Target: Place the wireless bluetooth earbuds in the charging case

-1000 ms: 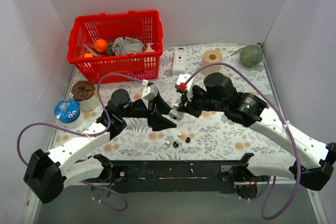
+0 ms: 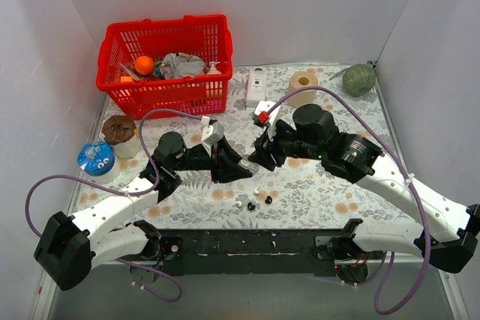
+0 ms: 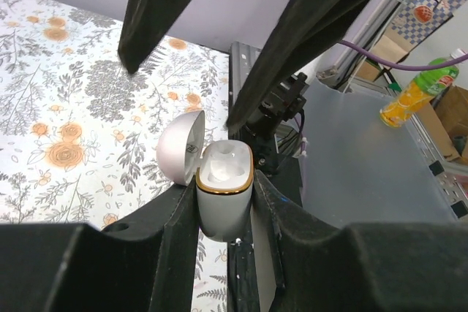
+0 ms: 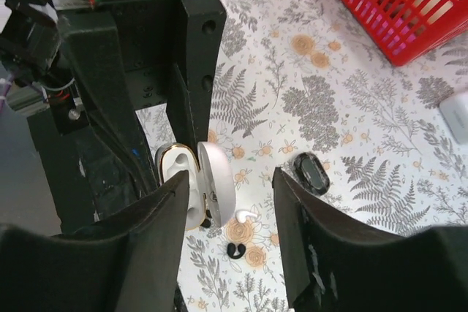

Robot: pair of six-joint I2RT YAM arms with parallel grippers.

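Between the two arms, above the table, is a white charging case [image 2: 248, 164] with a gold rim. Its lid [image 3: 174, 147] stands open, and its hollows [image 3: 228, 160] show no earbud in them. My left gripper is shut on the case body. The right gripper is open, with the lid between its spread fingers, nearer the left one and clear of the right. White earbuds [image 2: 256, 191] and black earbuds [image 2: 268, 199] lie loose on the table below, near its front edge.
A glossy black case [image 4: 311, 173] rests on the patterned cloth. Farther back are a red basket [image 2: 169, 95], a white box [image 2: 256, 88] and a tape roll [image 2: 303, 82]. Tubs [image 2: 97, 162] stand at left. The cloth at front right is clear.
The left gripper has gone from open around the case body to shut on it.
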